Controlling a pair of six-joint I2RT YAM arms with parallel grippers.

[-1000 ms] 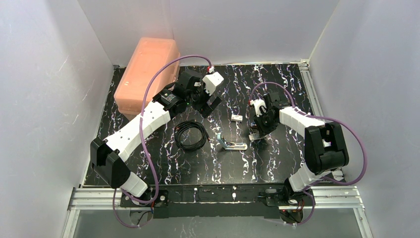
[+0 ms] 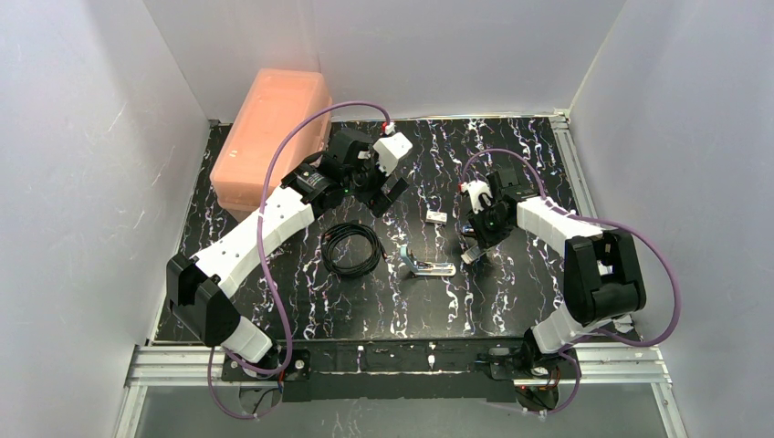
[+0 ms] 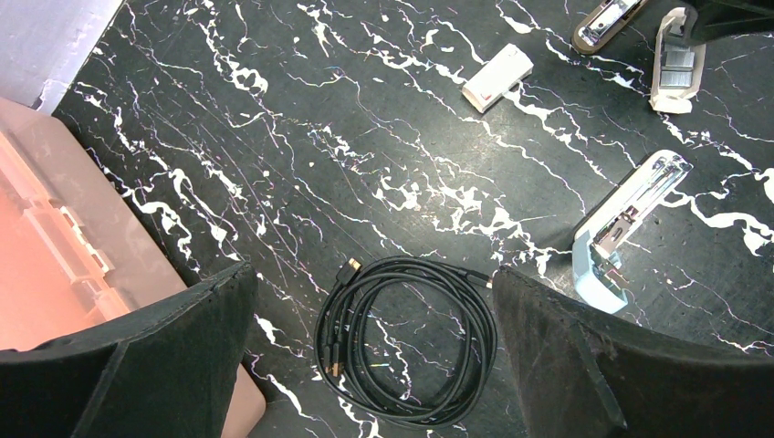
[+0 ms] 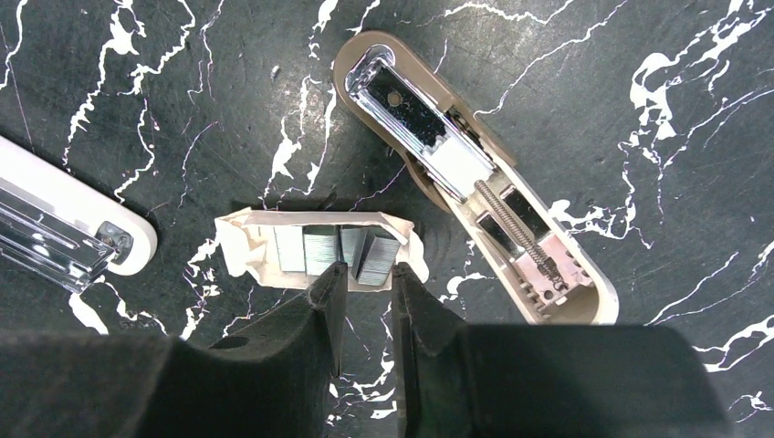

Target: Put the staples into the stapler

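Note:
In the right wrist view, a torn-open paper box (image 4: pixel 239 246) holds several blocks of grey staples (image 4: pixel 290 248). My right gripper reaches into it, shut on a tilted staple block (image 4: pixel 378 259) between its fingertips. A white and blue stapler (image 3: pixel 630 205), opened up, lies left of that box in the top view. Beyond the box, a brown and cream stapler (image 4: pixel 475 178) shows its spring and inner channel. My left gripper (image 2: pixel 389 197) hangs away from all of these, open and empty, its fingers (image 3: pixel 164 347) wide apart.
A small white closed box (image 3: pixel 497 78) lies on the dark marbled table between the arms. A coiled black cable (image 3: pixel 406 342) is under the left gripper. A large orange bin (image 2: pixel 271 137) stands at the back left. The table's front is mostly clear.
The open staple box has turned at an angle in the top view and shifted slightly toward the front. My right arm has moved only a little; the left arm is still.

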